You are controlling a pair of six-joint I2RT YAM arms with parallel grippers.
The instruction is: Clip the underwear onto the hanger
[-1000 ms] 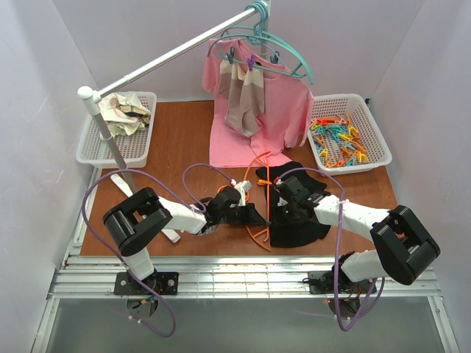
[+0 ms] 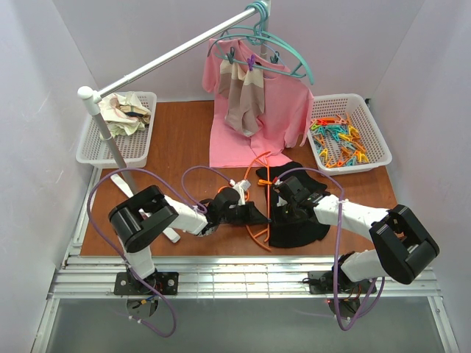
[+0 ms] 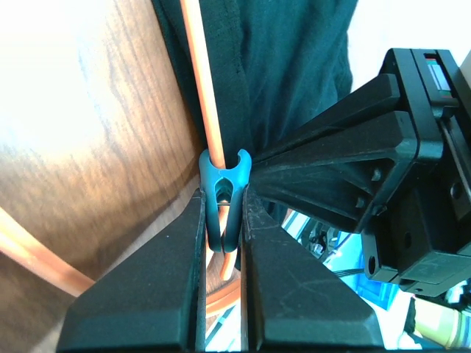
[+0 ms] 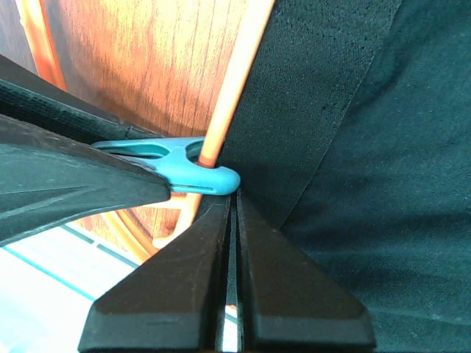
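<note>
An orange hanger (image 2: 259, 239) lies on the wooden table, its bar along the edge of the dark underwear (image 2: 298, 232). My left gripper is shut on a blue clip (image 3: 218, 176), which straddles the hanger bar (image 3: 199, 59) over the dark cloth (image 3: 287, 59). In the right wrist view the clip (image 4: 191, 173) sits across the bar beside the left gripper's fingers. My right gripper is shut over the dark fabric; whether any cloth is between its tips is hard to tell.
A basket of coloured clips (image 2: 375, 151) stands at the right, a basket with cloths (image 2: 88, 151) at the left. A rack (image 2: 169, 55) holds teal hangers with pink and beige garments. The table (image 2: 176, 125) is clear at the back left.
My left arm has shifted slightly near its elbow; its gripper stays at the hanger. The right arm and the garments look unchanged.
</note>
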